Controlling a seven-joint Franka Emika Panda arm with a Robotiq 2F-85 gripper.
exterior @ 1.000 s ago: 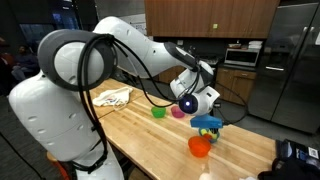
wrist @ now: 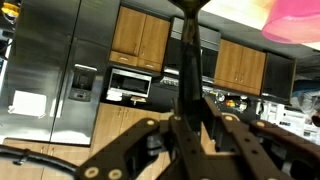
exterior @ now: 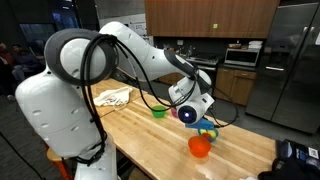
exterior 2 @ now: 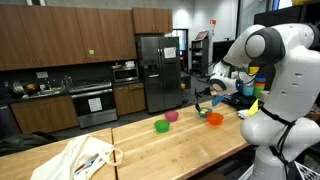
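My gripper is shut on a long, dark blue utensil [wrist: 188,55] that runs to the top edge of the wrist view; its far end lies out of that view. In exterior view 1 the hand is low over the table, with blue showing around it. A blue-green object [exterior: 207,133] sits directly beneath; whether it touches the hand cannot be told. An orange bowl [exterior: 199,146] stands just in front of it.
Behind the hand are a pink bowl [exterior 2: 171,115] and a green bowl [exterior 2: 162,126]. White cloth [exterior 2: 72,157] lies at the table's far end. Bare wood [exterior: 165,150] stretches left of the orange bowl.
The arm's wrist has come down and tilted over the last second, bringing the hand lower near the blue-green object. The bowls have stayed put.
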